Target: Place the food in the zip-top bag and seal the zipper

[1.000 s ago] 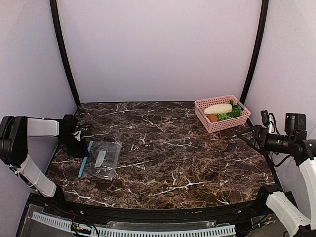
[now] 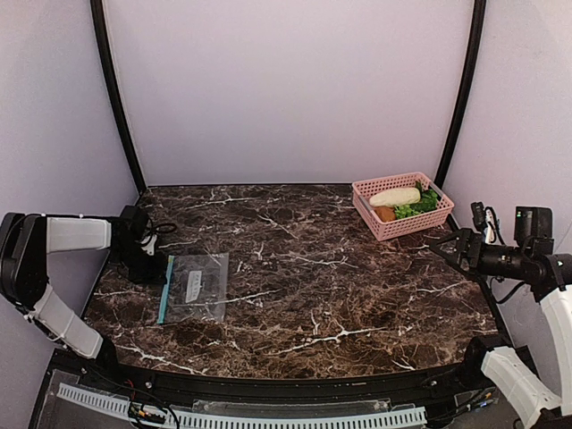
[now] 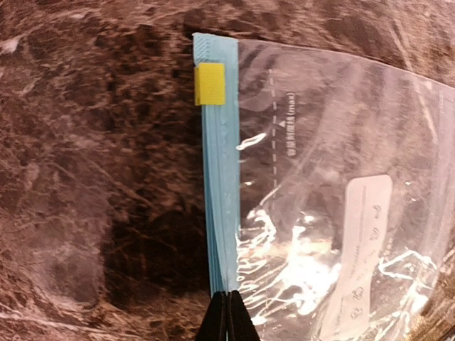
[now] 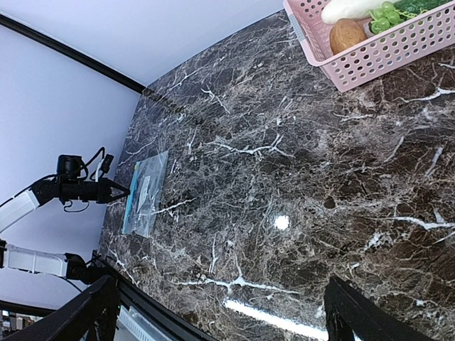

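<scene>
The clear zip top bag (image 2: 197, 290) lies flat on the left of the table, its blue zipper strip (image 3: 222, 156) facing left. A yellow slider (image 3: 210, 84) sits near one end of that strip. My left gripper is shut on the strip, which creases toward the fingertips. From above, the left gripper (image 2: 164, 261) is at the bag's upper left corner. At the far right, a pink basket (image 2: 408, 227) holds the food: a long pale item (image 2: 395, 197), a brown one (image 2: 384, 214) and greens (image 2: 416, 206). My right gripper stands open and empty, in front of the basket.
Bare dark marbled table (image 2: 295, 277) stretches between bag and basket. Pale walls (image 2: 286, 89) close off the back and sides. A dark rail (image 2: 295, 380) runs along the front edge.
The bag has shifted a little to the right and turned, so its zipper strip now runs nearly straight front to back. The left gripper moved slightly right with it. The right arm is still.
</scene>
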